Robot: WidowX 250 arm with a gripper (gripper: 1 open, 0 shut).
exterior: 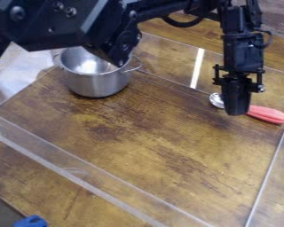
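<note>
The black gripper (237,105) points down at the right, shut, over a spoon with a red handle (268,115) and a metal head (216,101). Its tip covers part of the spoon near the junction of head and handle; whether it touches the spoon I cannot tell.
A steel pot (91,82) stands at the upper left, partly behind the arm. The wooden table (132,160) is clear in the middle and front. A blue object (29,221) lies at the bottom left corner.
</note>
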